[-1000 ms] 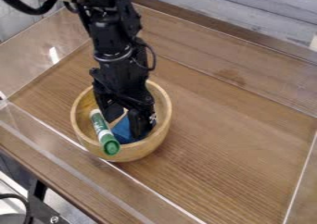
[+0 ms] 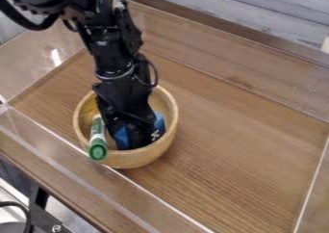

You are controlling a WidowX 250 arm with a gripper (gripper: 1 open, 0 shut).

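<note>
A wooden bowl (image 2: 157,152) sits on the wooden table. My black gripper (image 2: 129,129) reaches down into it from the upper left, its fingers low among the contents. A blue object (image 2: 152,121) lies in the bowl, partly hidden by the gripper. A green and white tube-like item (image 2: 98,144) leans at the bowl's left front. The fingertips are dark and overlapping; what is between them is unclear.
Bare tabletop (image 2: 241,141) is free to the right of the bowl and behind it. The table's edge runs along the lower left, with dark cables beyond it.
The gripper has shifted slightly within the bowl, the blue object now showing on both sides of its fingers. The green and white item sits a little differently at the front.
</note>
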